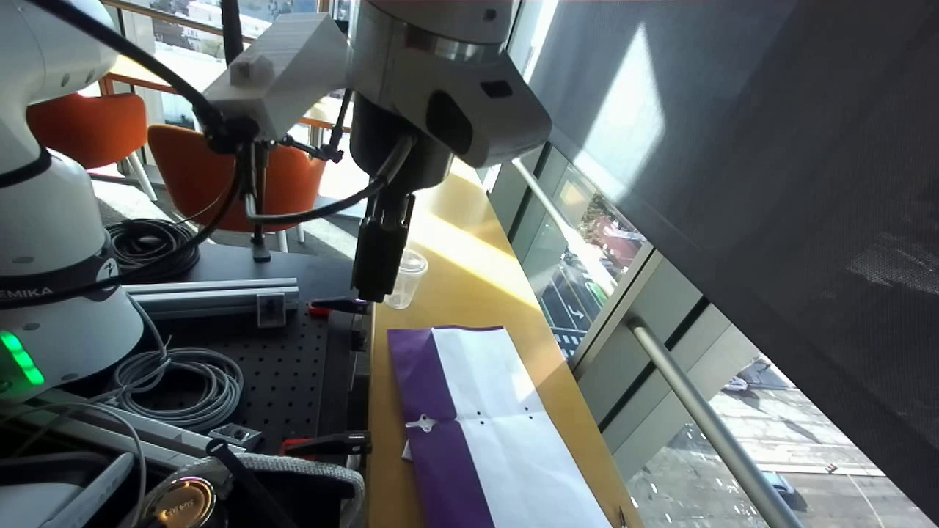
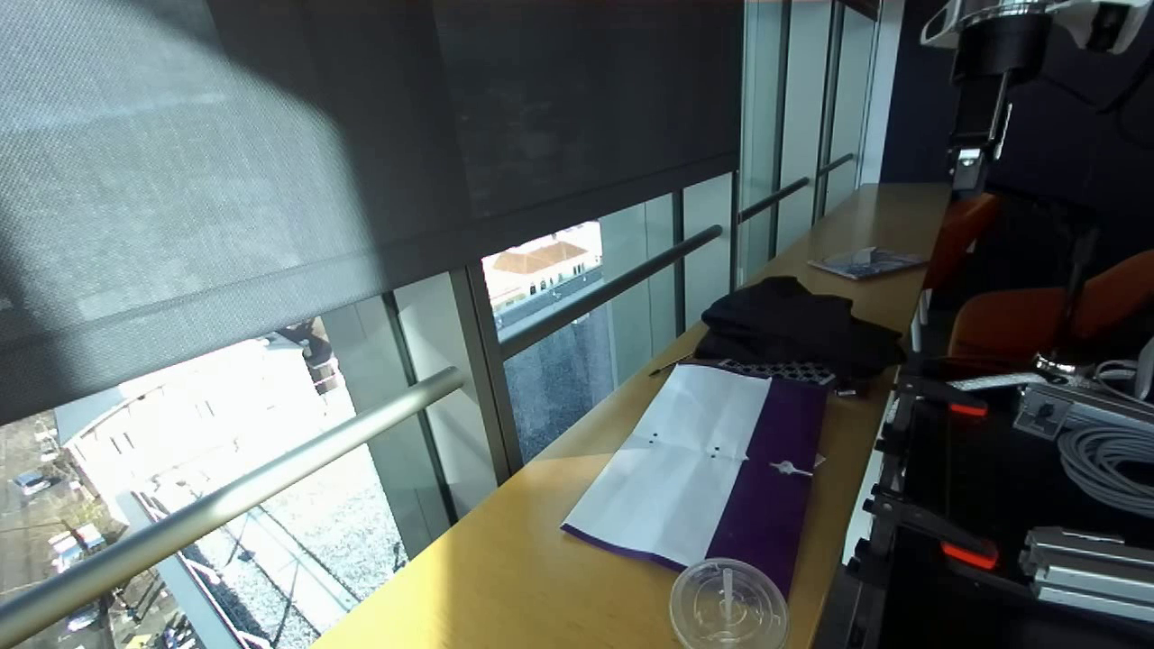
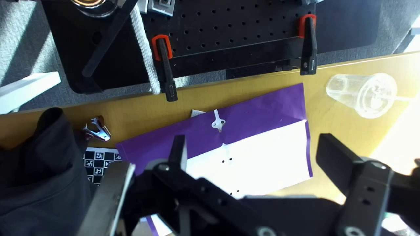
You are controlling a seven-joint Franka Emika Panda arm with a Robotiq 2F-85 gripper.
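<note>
In the wrist view my gripper stands open, its two fingers wide apart and nothing between them. It hangs above the table in exterior view 1, where the gripper (image 1: 376,286) partly covers a clear plastic cup (image 1: 407,283). That cup (image 3: 350,91), with lid and straw, is upright on the wooden table to the right of the sheet. A creased purple and white sheet (image 3: 263,157) lies flat below the gripper, partly hidden by it. Exterior view 2 shows the sheet (image 2: 676,454) whole, with the cup's lid (image 2: 729,611) at its near end.
Black cloth (image 3: 43,169) and a checkered board (image 3: 100,161) lie left of the sheet, beside a small metal tool (image 3: 98,129). Clamps (image 3: 167,70) grip the black bench edge. A window rail (image 2: 238,503) runs along the table's far side. Wood beyond the cup is clear.
</note>
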